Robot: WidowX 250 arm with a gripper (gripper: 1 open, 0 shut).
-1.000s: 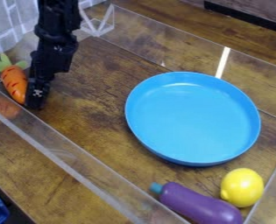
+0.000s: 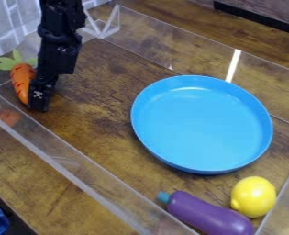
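My black gripper [image 2: 38, 87] reaches down at the far left, low over the wooden floor of the clear-walled box, with its fingers at an orange toy carrot [image 2: 23, 81]. The carrot, green leaves upward, stands against the left side, partly behind the fingers. Whether the fingers are closed on it I cannot tell.
A blue plate [image 2: 201, 124] fills the middle right. A purple eggplant [image 2: 208, 214] and a yellow lemon [image 2: 253, 196] lie at the lower right. The floor between gripper and plate is clear.
The gripper and the carrot have shifted slightly right and up from where they were, the carrot's leaves now a little higher.
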